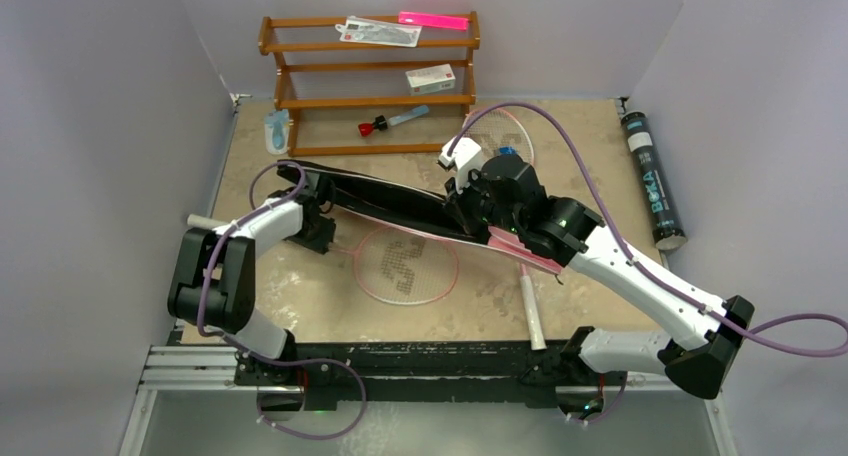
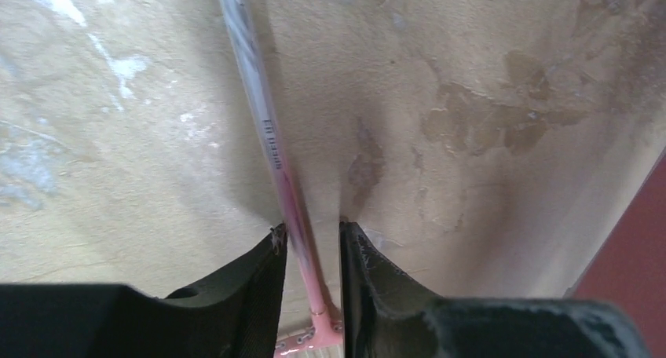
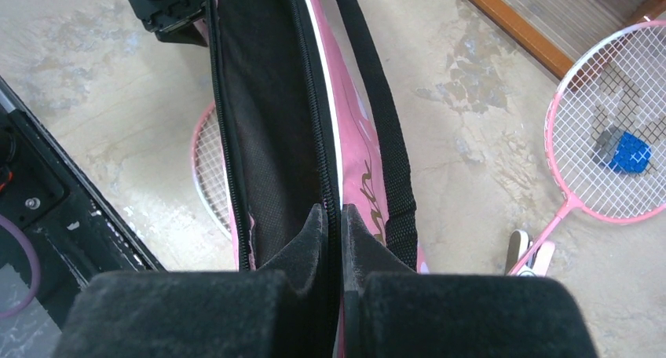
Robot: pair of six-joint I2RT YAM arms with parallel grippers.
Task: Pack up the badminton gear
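Note:
The long black-and-pink racket bag [image 1: 375,201] hangs diagonally across the table, its open zip showing. My right gripper is shut on its edge by the zip. In the left wrist view my left gripper is partly open around the pink shaft [image 2: 290,201] of the near racket [image 1: 405,266], fingertips close to it; whether they touch is unclear. That racket lies beneath the bag in the top view, handle to the left. A second racket [image 3: 605,122] lies at the back right, beside the bag, its white handle [image 1: 532,311] toward the front.
A wooden rack [image 1: 370,103] at the back holds packages and small items. A black tube [image 1: 652,181] lies along the right edge. A small pale-blue item [image 1: 277,131] sits at the back left.

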